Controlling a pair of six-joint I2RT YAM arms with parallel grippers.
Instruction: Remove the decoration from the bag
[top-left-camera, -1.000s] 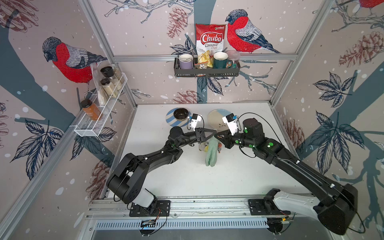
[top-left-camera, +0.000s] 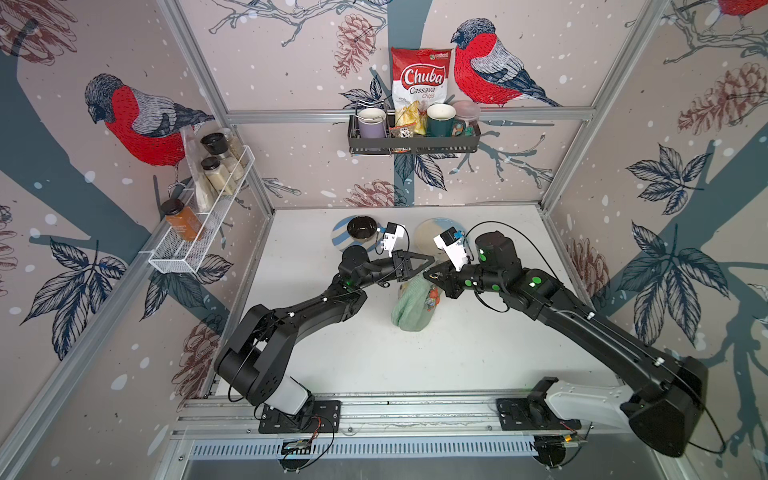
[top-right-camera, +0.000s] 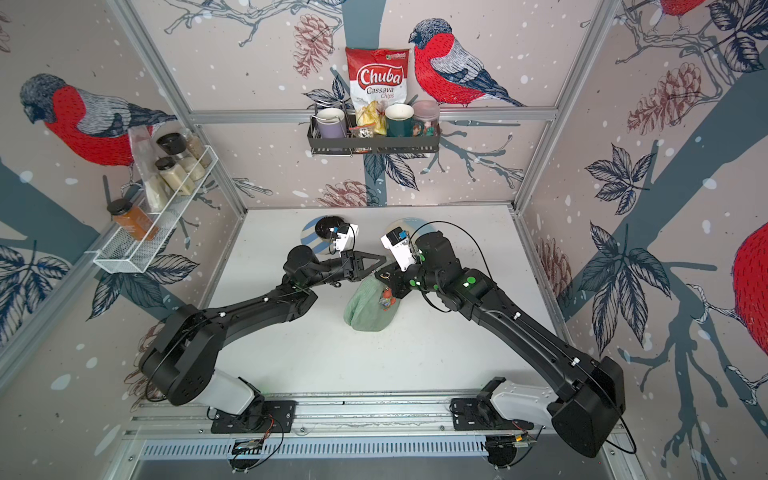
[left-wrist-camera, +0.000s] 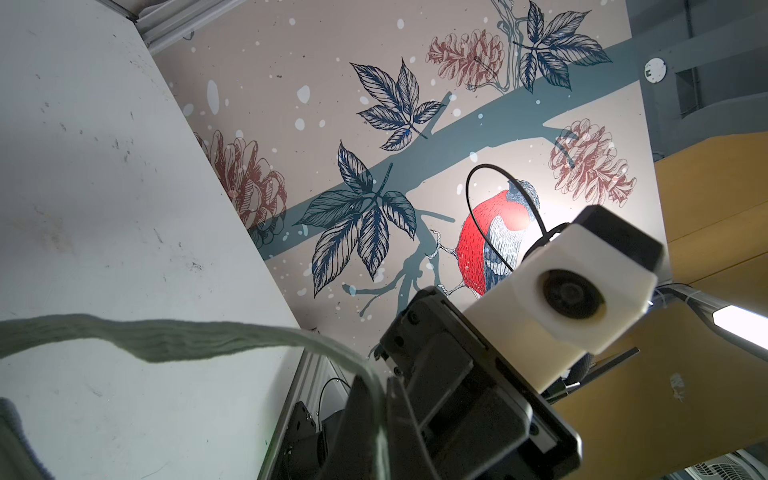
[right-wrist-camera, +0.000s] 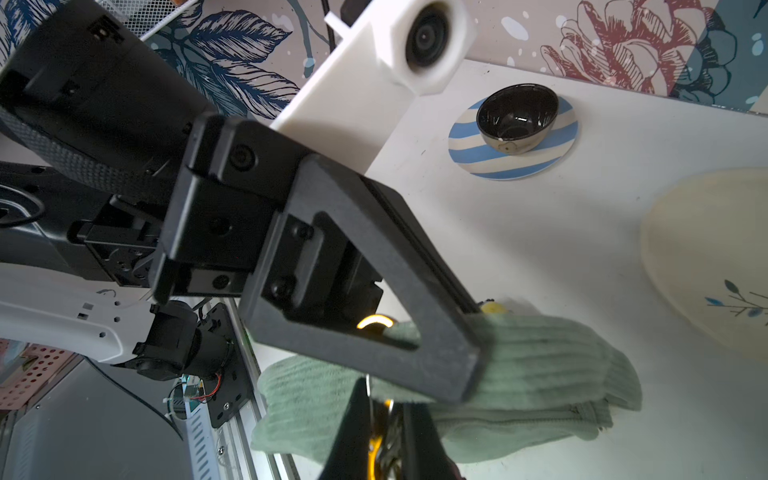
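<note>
A sage-green fabric bag (top-left-camera: 409, 316) hangs between my grippers over the table, with a small orange-red decoration (top-left-camera: 433, 297) on it. My left gripper is shut on a thin green strap (left-wrist-camera: 196, 336) of the bag. My right gripper is shut on something small and shiny, with yellow and metal parts, against the bag; it looks like part of the decoration, though the fingers hide most of it. The two grippers nearly meet, the left one in front of the right wrist camera.
A dark bowl (right-wrist-camera: 517, 120) on a striped plate (right-wrist-camera: 500, 168) and a pale plate (right-wrist-camera: 696, 256) sit at the back. A wire shelf (top-left-camera: 172, 256) is on the left wall, a dark rack (top-left-camera: 412, 145) on the back wall. The front table is clear.
The bag has swung round, its lower part now wider and shifted left, with the orange-red part showing at its right. My right gripper has moved slightly left and toward the front.
</note>
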